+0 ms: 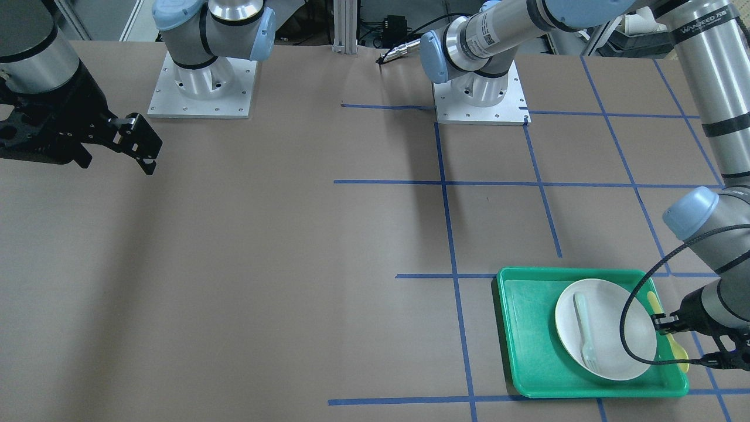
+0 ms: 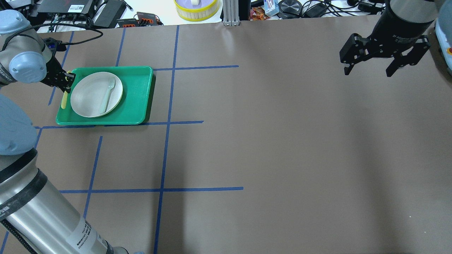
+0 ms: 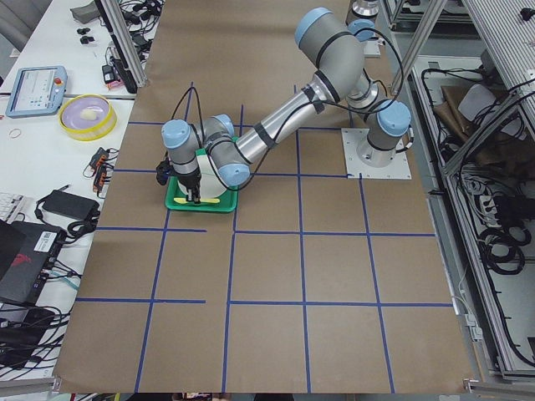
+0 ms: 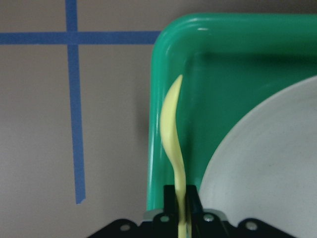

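Observation:
My gripper is shut on a yellow utensil, probably a knife or spoon handle, held lengthwise at the right rim of the green tray in the front view, beside the white plate. A pale fork lies on the plate. In the top view the yellow utensil runs along the tray's left rim. Whether it touches the tray is hard to tell.
Blue tape lines grid the table, which is clear in the middle. Another black gripper hangs at the opposite side, and other arm bases stand at the back edge.

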